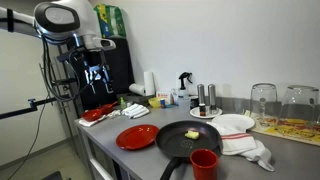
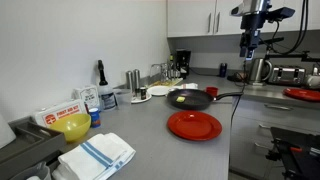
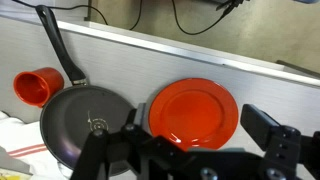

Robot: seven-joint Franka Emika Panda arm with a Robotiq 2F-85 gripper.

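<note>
My open gripper (image 1: 96,79) hangs high over the counter's edge, well above everything on it, in exterior view 1. Nothing shows between its fingers in the wrist view, where the gripper spans a red plate (image 3: 194,112) far below. A black frying pan (image 3: 82,120) lies to the plate's left, its handle reaching towards the counter edge. Inside the pan is a small yellow item (image 1: 193,134); the wrist view does not show it clearly. A red mug (image 1: 204,165) stands beside the pan handle.
A white towel (image 1: 236,142) lies beyond the pan, near shakers (image 1: 202,105) and glass jars (image 1: 263,98). Exterior view 2 shows a yellow bowl (image 2: 71,125) and a striped cloth (image 2: 97,157) on the counter. Bare counter (image 2: 174,158) surrounds the plate's near side. Cables lie on the floor.
</note>
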